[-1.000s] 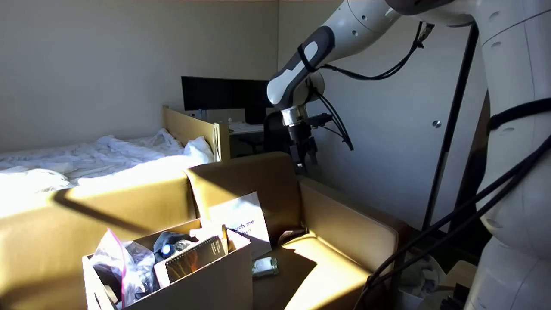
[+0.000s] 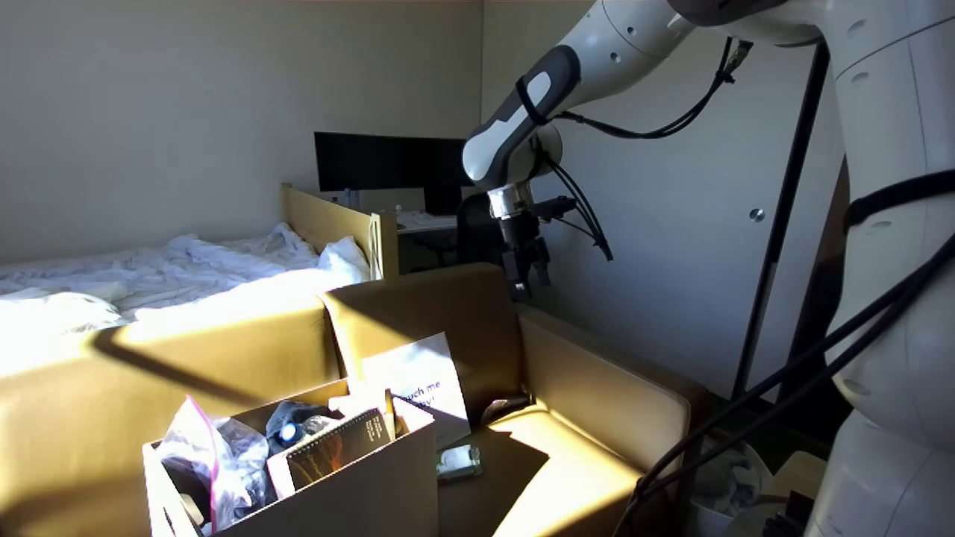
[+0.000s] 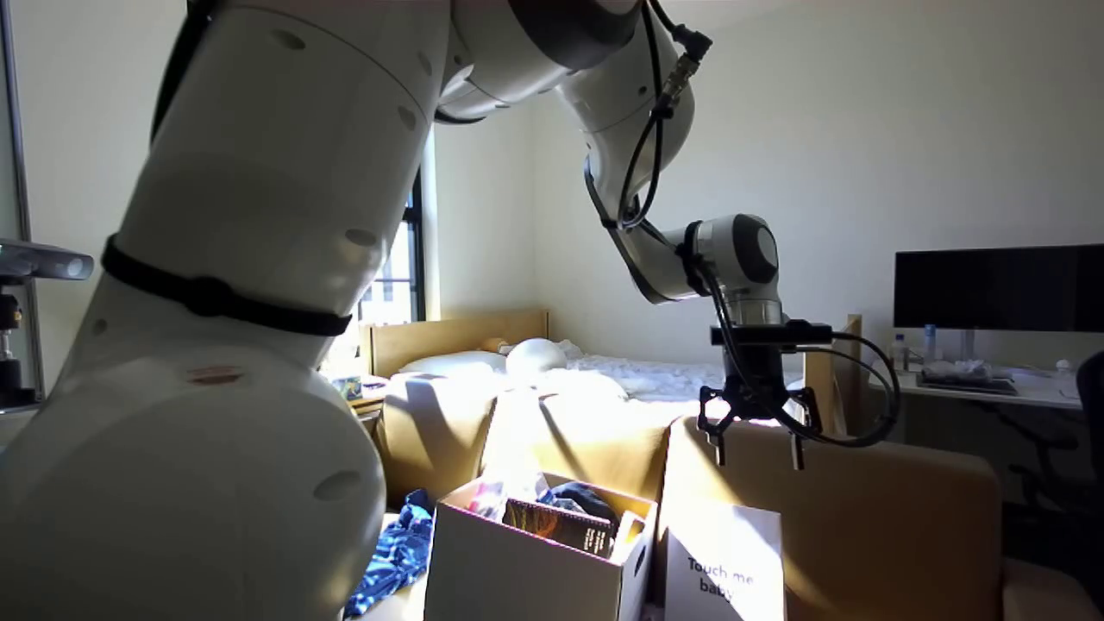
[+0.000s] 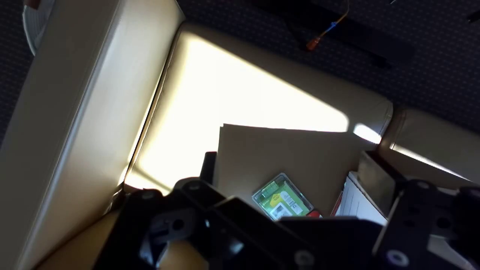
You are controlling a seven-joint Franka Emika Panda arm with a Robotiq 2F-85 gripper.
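My gripper (image 3: pixel 758 455) hangs above the right end of the tan sofa (image 3: pixel 890 486), its two fingers spread wide apart with nothing between them. In the wrist view, dark gripper parts cover much of the lower edge. Below, a small clear-and-green package (image 4: pixel 282 198) lies on the shaded seat. A white sign (image 3: pixel 724 564) reading "Touch me baby" leans on the backrest. Left of it stands an open box (image 2: pixel 358 483) on the sofa. Inside are a plastic bag (image 2: pixel 219 461), a dark spiral notebook (image 2: pixel 340 447) and dark cloth (image 2: pixel 295 421).
The sofa armrest (image 2: pixel 604 380) rises at the right, beside a sunlit stretch of bare seat. A bin (image 2: pixel 730 479) stands on the floor past it. Blue shiny fabric (image 3: pixel 398 554) lies left of the box. Behind the sofa are a bed (image 2: pixel 179 259) and a monitor (image 3: pixel 999 288).
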